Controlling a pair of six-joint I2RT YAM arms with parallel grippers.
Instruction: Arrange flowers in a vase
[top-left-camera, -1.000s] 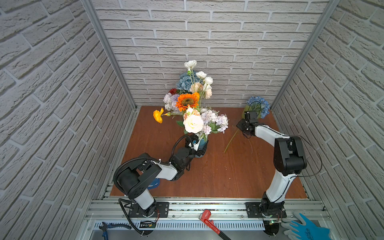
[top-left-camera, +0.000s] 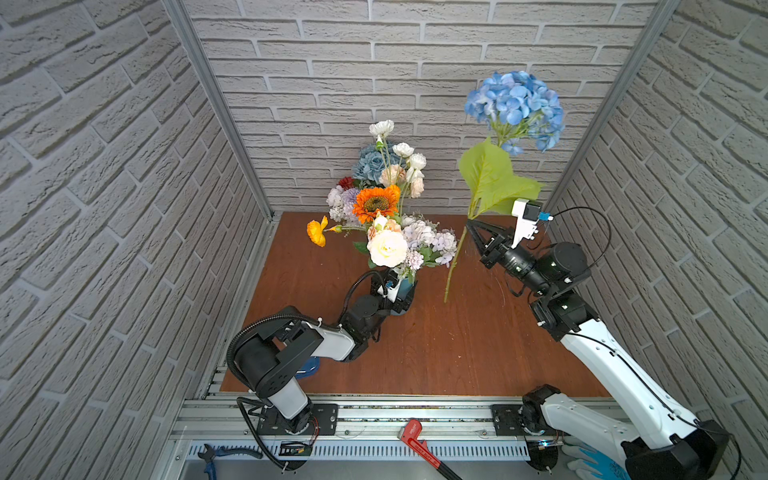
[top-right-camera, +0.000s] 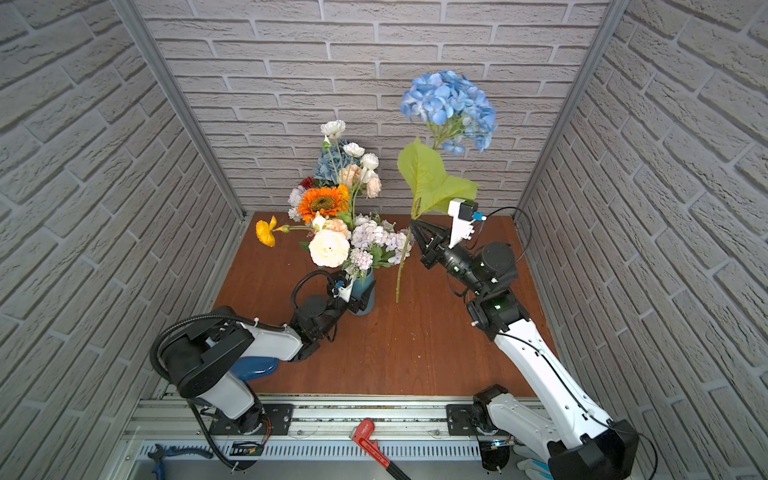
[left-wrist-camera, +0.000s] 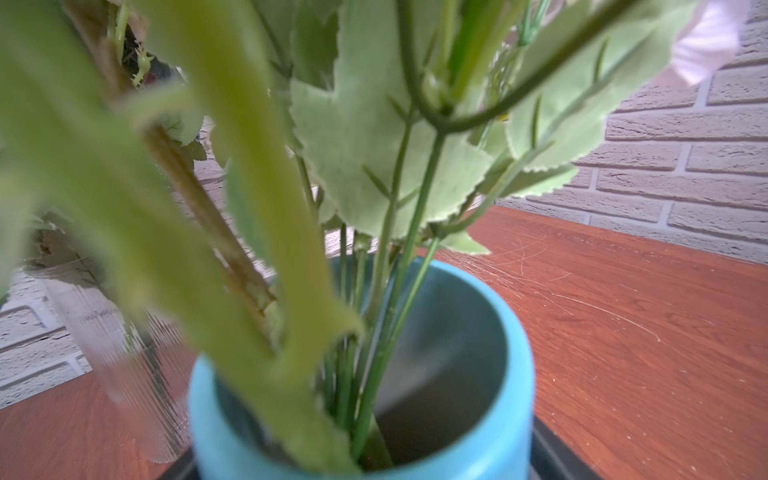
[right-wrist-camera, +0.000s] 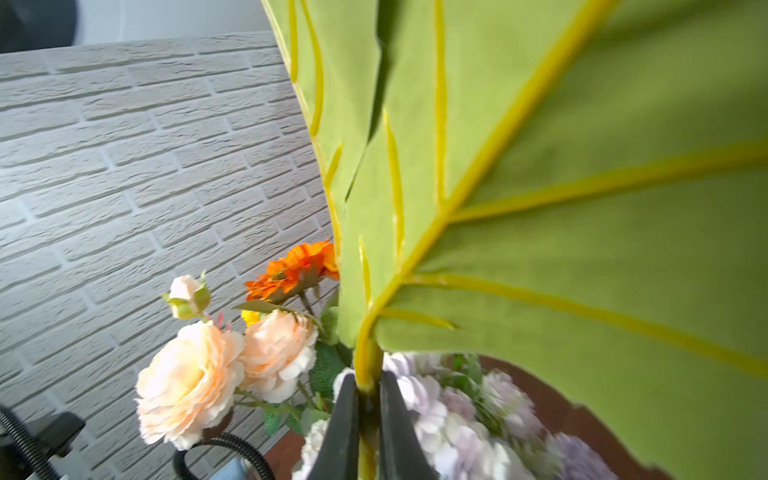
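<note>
The blue hydrangea (top-left-camera: 516, 104) is upright above the table, its bare stem (top-left-camera: 453, 272) pointing down, right of the blue vase (top-right-camera: 364, 302). My right gripper (top-left-camera: 473, 230) is shut on that stem just below the big yellow-green leaf (right-wrist-camera: 520, 200). Pink-lilac flowers (top-left-camera: 428, 236) and a cream rose (top-left-camera: 388, 248) rise over the blue vase. Inside its rim (left-wrist-camera: 518, 376), several green stems lean left, leaving an opening at the right. My left gripper (top-right-camera: 361, 294) is open around the vase; dark finger parts (left-wrist-camera: 560, 456) show on both sides.
Behind stands a clear ribbed vase (left-wrist-camera: 120, 352), with taller flowers, including an orange one (top-left-camera: 376, 205), above that area. A dark blue object (top-right-camera: 254, 368) lies by the left arm. The table's right half (top-left-camera: 496, 344) is clear.
My right arm has lifted the hydrangea from low over the back right of the table, stood it upright and brought it left towards the vase. The left arm has stayed put.
</note>
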